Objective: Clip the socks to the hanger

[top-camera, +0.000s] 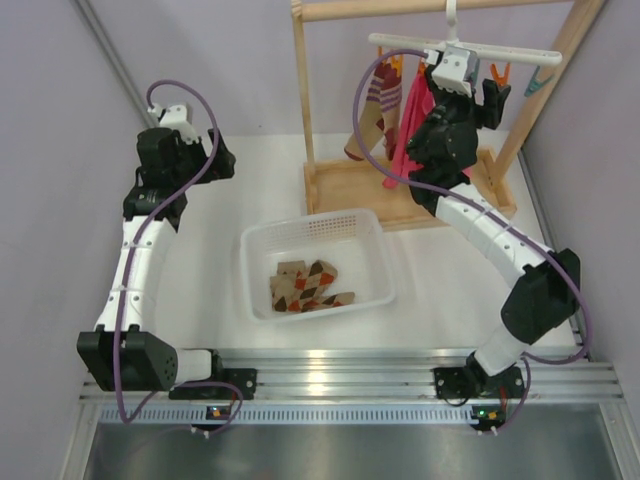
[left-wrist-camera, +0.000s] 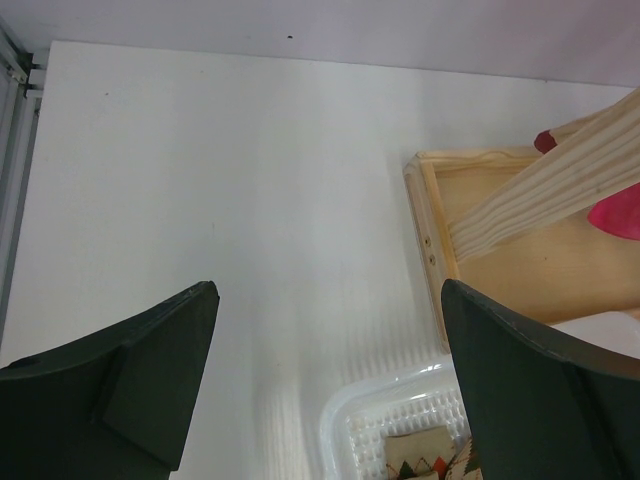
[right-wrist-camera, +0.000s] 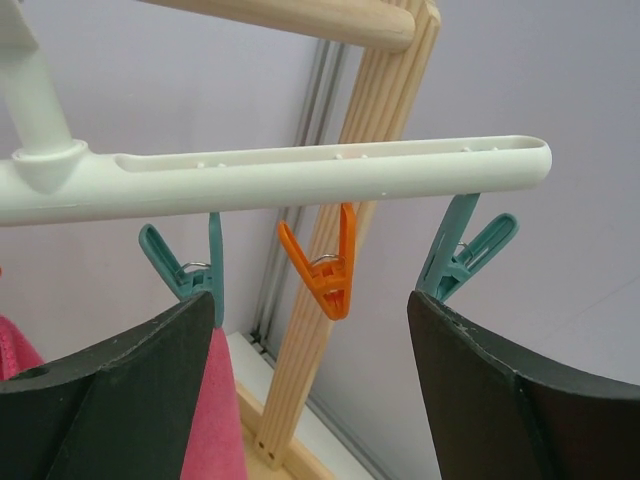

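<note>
The white hanger bar (top-camera: pixel 500 52) hangs from the wooden rack with clips along it. A tan patterned sock pair (top-camera: pixel 375 110) and a pink sock (top-camera: pixel 412 120) hang from its left and middle parts. In the right wrist view, pink fabric (right-wrist-camera: pixel 215 420) hangs below a teal clip (right-wrist-camera: pixel 195 265); an orange clip (right-wrist-camera: pixel 328 270) and another teal clip (right-wrist-camera: pixel 465 250) have nothing hanging from them. My right gripper is open below the bar, its fingers apart and empty. Over bare table at the left, my left gripper stands open and empty.
A white basket (top-camera: pixel 258 235) holds brown patterned socks (top-camera: pixel 308 285) at the table's middle. The rack's wooden base (top-camera: pixel 345 190) and posts (top-camera: pixel 304 100) stand behind it. Between the left arm and the basket, the table is clear.
</note>
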